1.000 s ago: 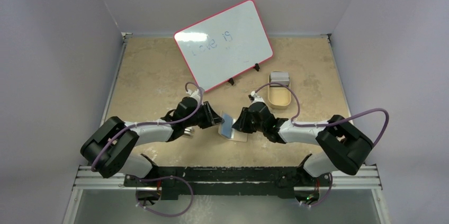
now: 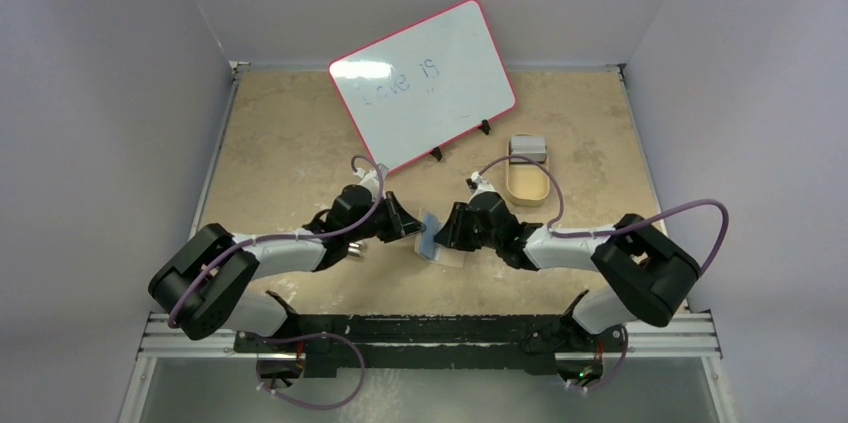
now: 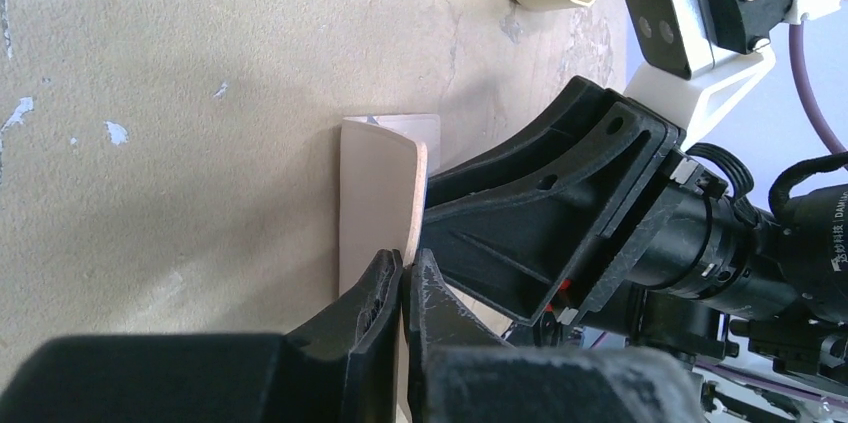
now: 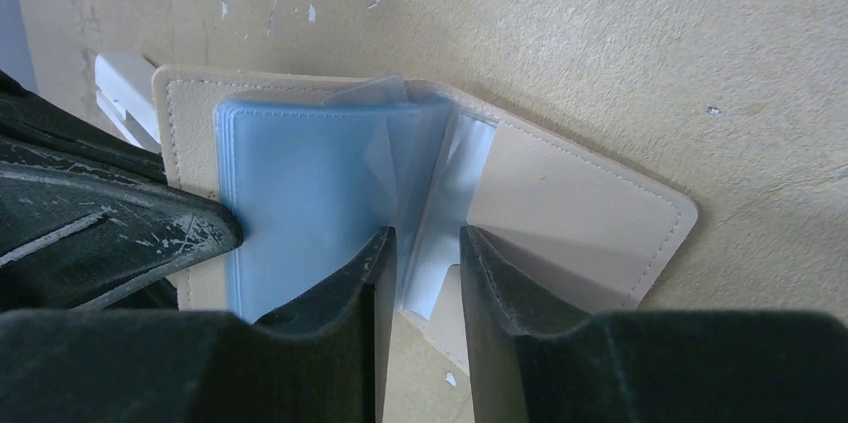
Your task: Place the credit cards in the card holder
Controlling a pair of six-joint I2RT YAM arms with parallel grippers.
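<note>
The card holder (image 4: pixel 570 213), beige with a blue pocket page (image 4: pixel 300 193), lies opened on the table between the grippers, at the centre of the top view (image 2: pixel 430 235). My left gripper is shut on the thin edge of the holder's raised cover. My right gripper is part open over the pocket's inner edge, beside a clear sleeve and a pale strip. Whether anything sits between its fingers I cannot tell. No separate credit card can be clearly made out.
A whiteboard (image 2: pixel 420 83) lies at the back. A tan box (image 2: pixel 527 183) with a grey block on it stands behind my right arm. Small silver items (image 2: pixel 355 249) lie beside the left arm. The table's left and right back areas are otherwise clear.
Both grippers have shifted only slightly, and the holder's pages between them have moved a little with them.
</note>
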